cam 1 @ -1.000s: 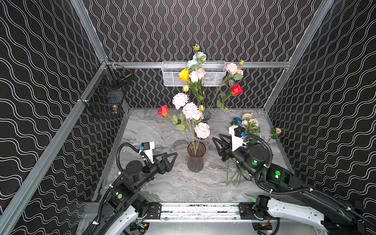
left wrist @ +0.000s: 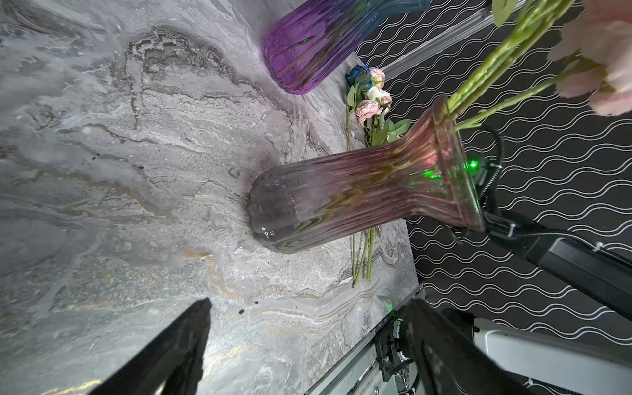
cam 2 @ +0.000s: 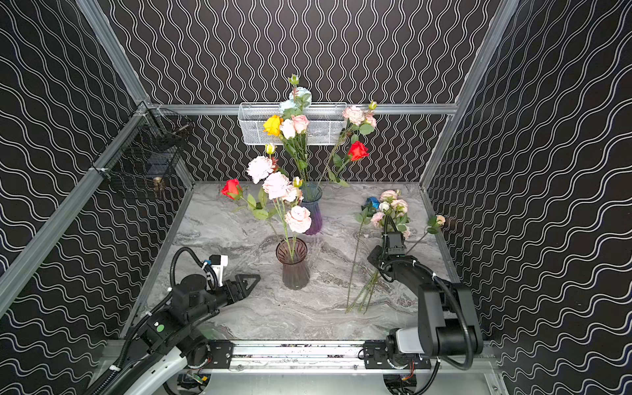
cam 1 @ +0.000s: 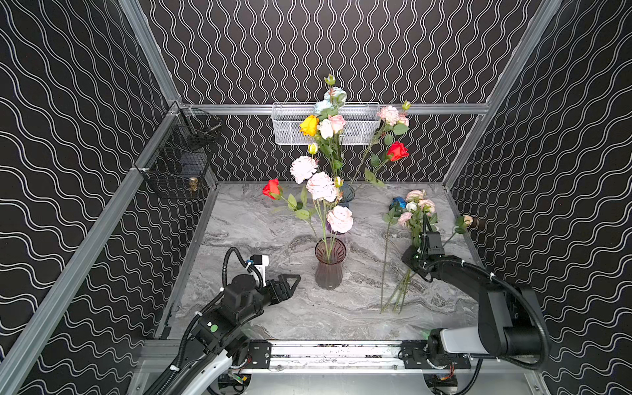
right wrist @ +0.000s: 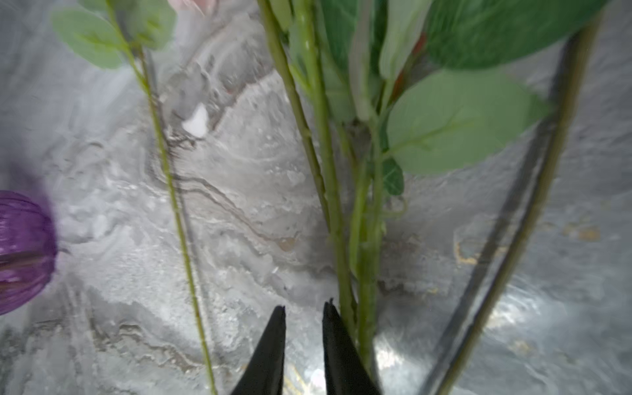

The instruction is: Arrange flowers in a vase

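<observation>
A brown-tinted vase (cam 1: 329,273) stands upright at mid-table, holding pale pink flowers (cam 1: 322,187) and a red rose (cam 1: 271,189). Behind it, a purple-blue vase (cam 2: 314,214) holds more flowers, including a yellow rose (cam 2: 272,125). Loose flowers (cam 1: 416,204) lie on the right side, their stems (right wrist: 339,243) spread over the table. My right gripper points down over these stems, its fingers a small gap apart; the closest stems run beside one fingertip (right wrist: 332,322), not visibly between them. Left of the brown vase, my left gripper is open and empty.
A white mesh basket (cam 1: 289,125) hangs on the back wall, and a black wire basket (cam 1: 177,171) on the left. One separate stem (right wrist: 174,197) lies left of the bunch. Bare table (cam 1: 243,210) shows at the left.
My right gripper has swung right from near the brown vase to the loose flowers, turning downward. My left gripper has shifted and turned slightly. The vases stay in place.
</observation>
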